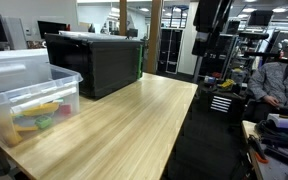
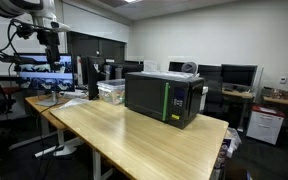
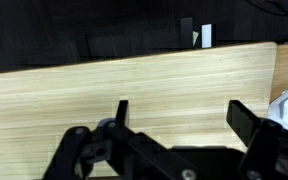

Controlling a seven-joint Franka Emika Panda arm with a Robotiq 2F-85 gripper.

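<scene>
My gripper is open over the pale wooden tabletop (image 3: 184, 78), its two fingers wide apart with only bare wood visible between them. In the first exterior view, the dark gripper (image 1: 200, 46) hangs high above the table's right side. The second exterior view has the arm (image 2: 36, 33) raised at the left, well clear of the table. On the tabletop, a black microwave (image 2: 164, 97) with a green strip stands closed. Beside it is a clear plastic bin (image 1: 32, 105) holding several colourful items.
Most of the tabletop (image 2: 144, 140) in front of the microwave is empty. A monitor (image 2: 96, 72) stands behind the table's far end. At the right in the first exterior view, a person (image 1: 277, 82) sits beyond the arm.
</scene>
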